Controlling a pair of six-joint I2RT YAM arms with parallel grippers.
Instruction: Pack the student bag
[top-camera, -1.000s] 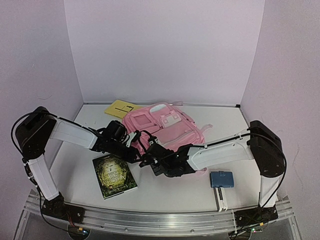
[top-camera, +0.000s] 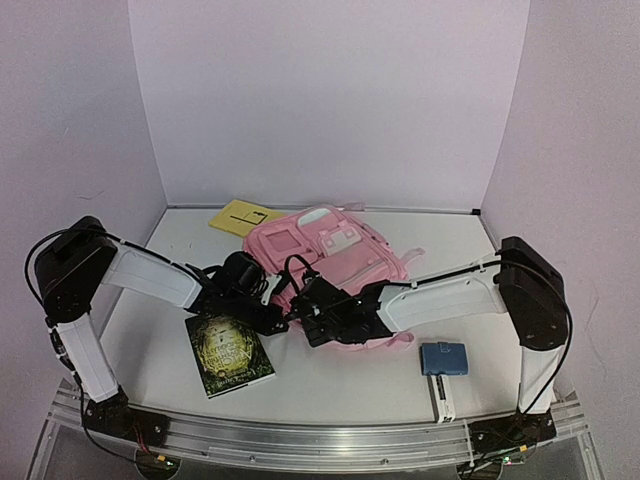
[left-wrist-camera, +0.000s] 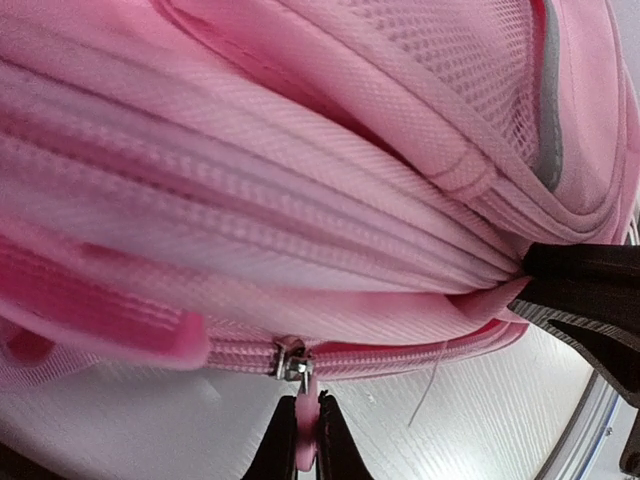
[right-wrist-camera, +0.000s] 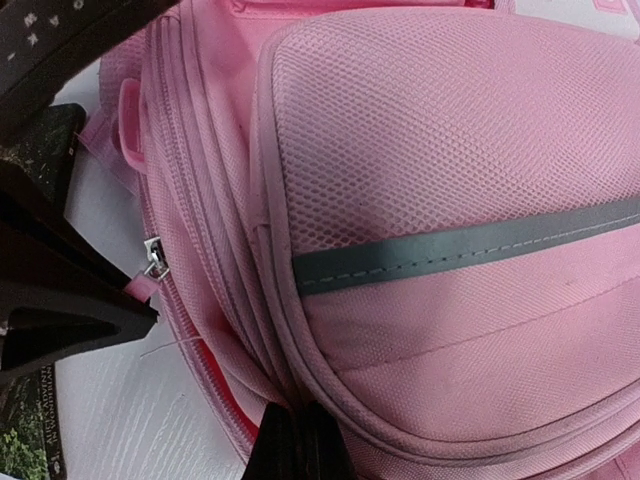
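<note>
The pink bag (top-camera: 345, 250) lies on the table behind both arms, its near side partly hidden by them. In the left wrist view, my left gripper is shut on a pink zipper pull (left-wrist-camera: 307, 400), whose metal slider (left-wrist-camera: 291, 357) sits on the zipper along the bag's edge. A short red gap shows beside that zipper in the right wrist view. My right gripper is shut on the bag's fabric edge, close to the left gripper. A dark-covered book (top-camera: 230, 352) lies flat in front of the left arm.
A yellow folder or book (top-camera: 243, 216) lies at the back left, against the bag. At the front right are a blue case (top-camera: 443, 358) and a white, dark-edged item (top-camera: 441, 398). The front middle of the table is bare.
My left gripper has shifted slightly right and toward the front edge. The right gripper has moved only a little. The bag, books and case look unmoved.
</note>
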